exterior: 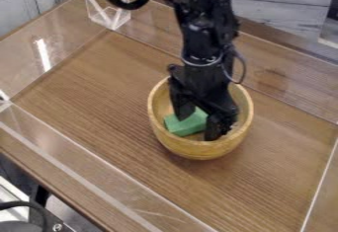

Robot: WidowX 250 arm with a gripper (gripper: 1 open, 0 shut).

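A round yellow bowl point(199, 147) stands on the wooden table, with a green object point(184, 125) lying inside it on the left. The black gripper point(204, 114) reaches down from the top into the bowl, its open fingers spread over the green object and toward the bowl's right side. The arm hides part of the bowl's back and part of the green object.
The wooden table point(79, 117) is clear to the left and front right. A clear plastic container point(109, 7) stands at the back left. A dark cable lies at the lower left corner. A pale grey edge runs along the top right.
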